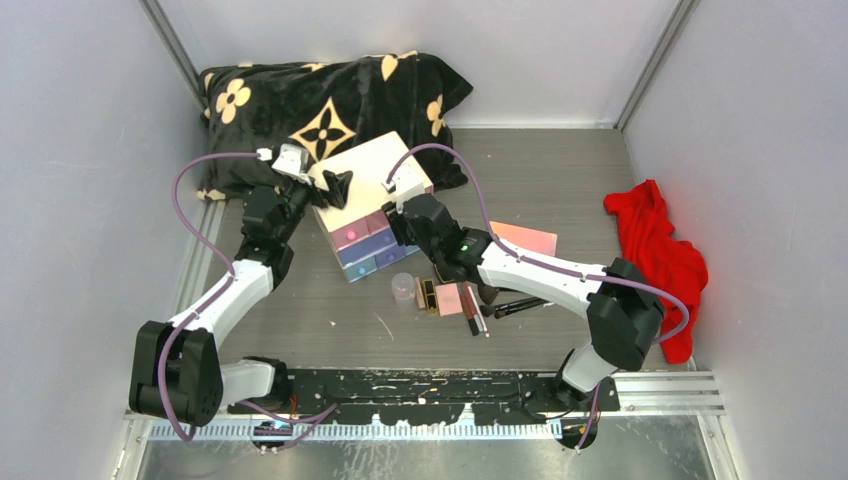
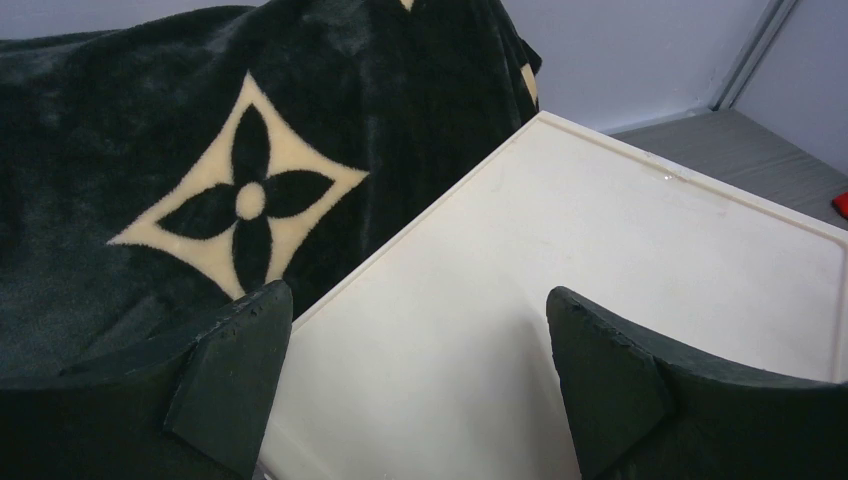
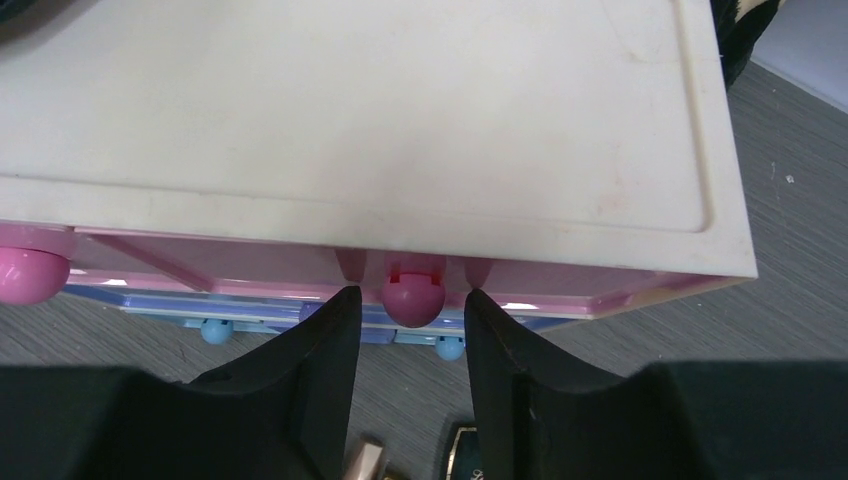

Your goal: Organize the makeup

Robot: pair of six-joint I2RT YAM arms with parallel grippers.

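A small drawer cabinet [image 1: 362,172] with a cream top stands angled before the pillow, its pink, purple and blue drawers facing front. My left gripper is open over the left part of the cream top [image 2: 640,220], nothing between its fingers. At the front, my right gripper has its part-open fingers on either side of the round pink knob [image 3: 413,300] of the right top drawer; a gap shows at each side. Makeup lies in front of the cabinet: a clear round jar [image 1: 403,287], a black-and-gold compact [image 1: 430,297], a pink square [image 1: 449,300] and brushes [image 1: 517,307].
Behind the cabinet lies a black patterned pillow [image 1: 270,110]. A pink palette [image 1: 525,239] lies just behind the right forearm, and a red cloth [image 1: 660,260] lies by the right wall. Floor at the back right is clear.
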